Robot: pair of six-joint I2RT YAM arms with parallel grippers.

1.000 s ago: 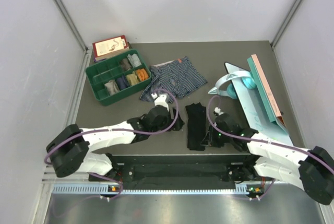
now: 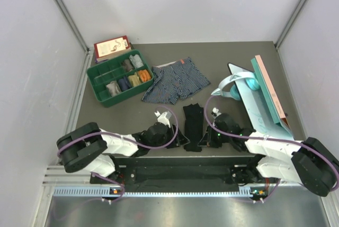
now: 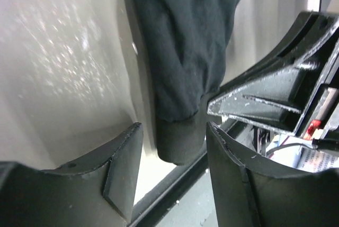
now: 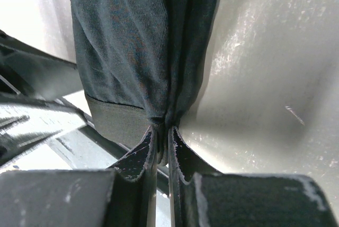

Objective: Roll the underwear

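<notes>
The dark underwear (image 2: 193,124) lies as a long narrow strip at the table's front between my grippers. In the left wrist view its banded lower end (image 3: 177,139) sits just beyond my left gripper, whose fingers are apart with nothing visibly between them. My right gripper is shut on an edge of the underwear (image 4: 127,63) near that band, pinching a narrow gathered fold.
Striped shorts (image 2: 175,81) lie behind the strip. A green divided box (image 2: 100,71) of rolled cloths is at back left, a boxed item (image 2: 111,44) behind it. Boards (image 2: 267,89) and blue headphones (image 2: 238,76) stand at the right.
My left gripper has moved toward the table's front, beside the underwear's lower end. The right gripper and the underwear have shifted slightly left since about a second ago.
</notes>
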